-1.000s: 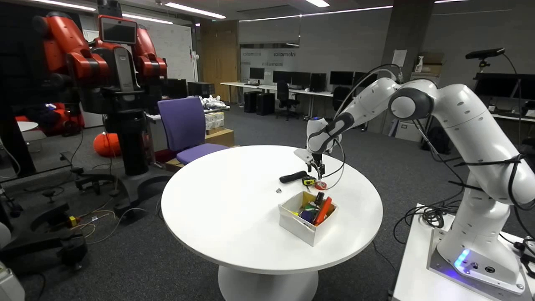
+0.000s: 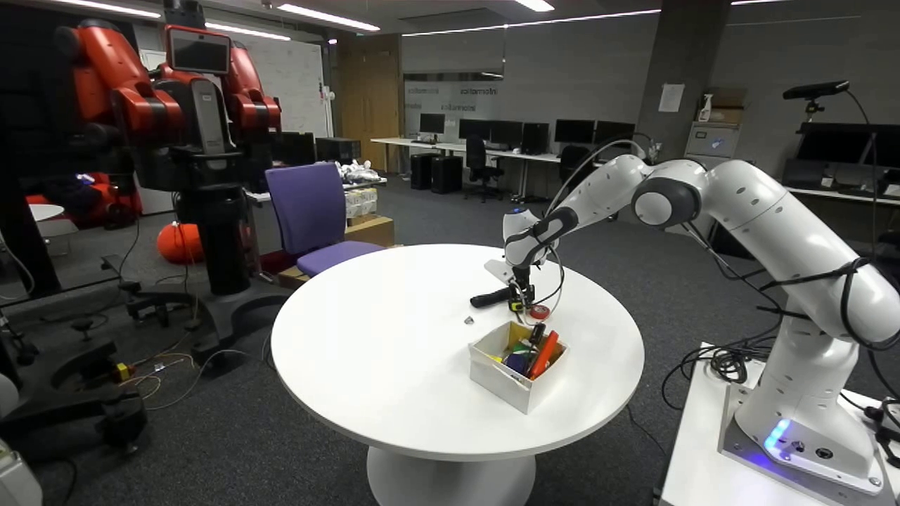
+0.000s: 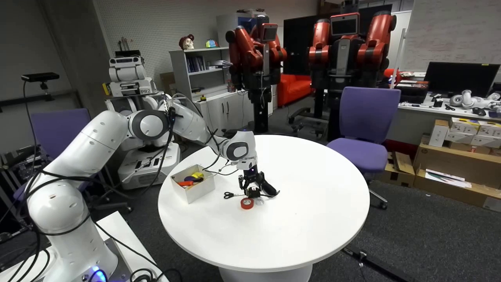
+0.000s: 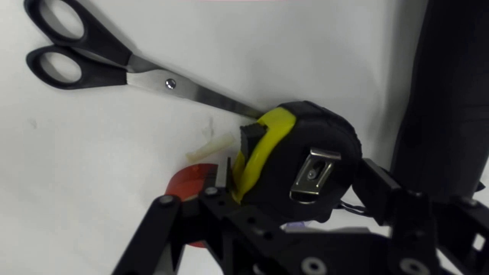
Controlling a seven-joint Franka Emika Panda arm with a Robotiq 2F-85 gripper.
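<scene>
A black and yellow tape measure (image 4: 293, 160) with a metal clip lies on the white table. My gripper is open and low around it, one of its fingers (image 4: 222, 173) by the yellow side and the other by the black side. Little gap shows on either flank. In exterior view 1 the gripper (image 2: 521, 300) largely covers the tape measure. Black-handled scissors (image 4: 151, 75) lie beside it, blade tip close to its yellow edge. A red tape roll (image 4: 188, 181) is partly hidden behind the left finger.
An open white box (image 2: 499, 379) with several tools stands near the gripper. A long black object (image 4: 442, 101) lies close on the gripper's other side. Much of the round table (image 2: 363, 337) is clear.
The arm has come down and slightly left in exterior view 1. My gripper, earlier above and behind the tape measure, is now around it. The table objects appear unmoved.
</scene>
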